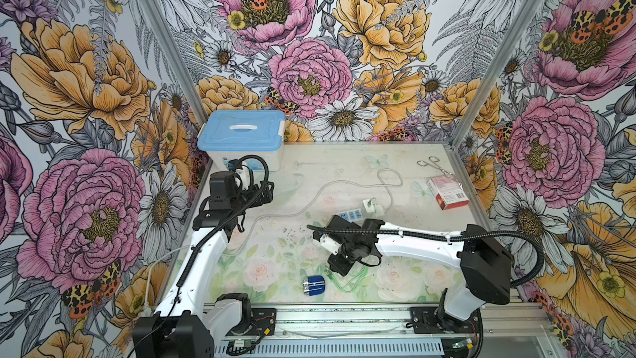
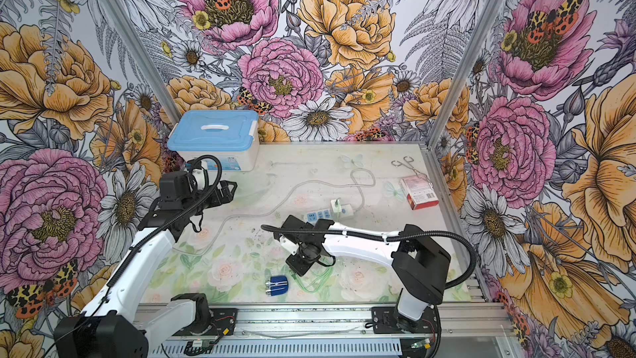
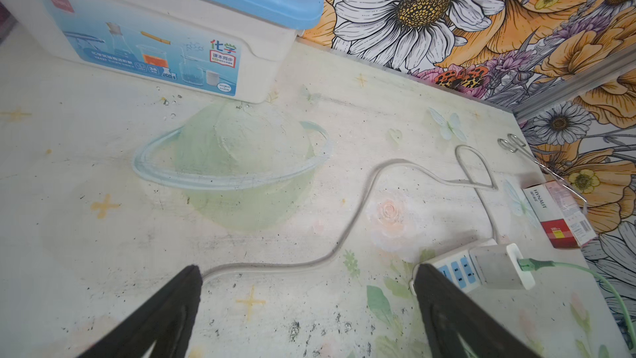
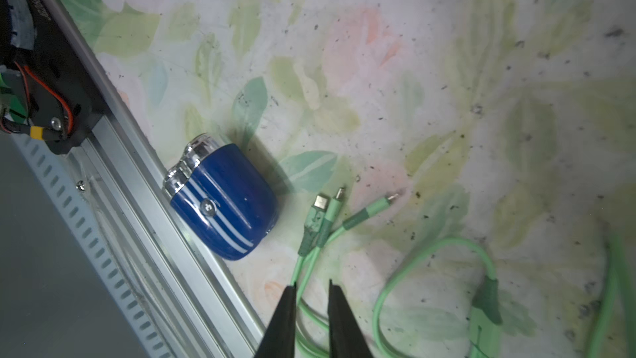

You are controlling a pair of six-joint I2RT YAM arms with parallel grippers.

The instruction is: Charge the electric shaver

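The blue electric shaver (image 4: 225, 202) lies near the front edge. Beside it green charging cables (image 4: 391, 291) end in several plugs (image 4: 311, 225). In the middle of the table a power strip (image 3: 453, 271) holds a white charger (image 3: 500, 266) with a green cable plugged in. My right gripper is over the green cables, its fingers slightly apart, with nothing visibly held. My left gripper stands open and empty above the left part of the table, facing the back.
A lidded storage box (image 1: 238, 132) stands at the back left. A red-and-white carton (image 1: 448, 192) and metal tongs (image 1: 429, 162) lie at the back right. A long grey cable (image 3: 304, 265) crosses the tabletop.
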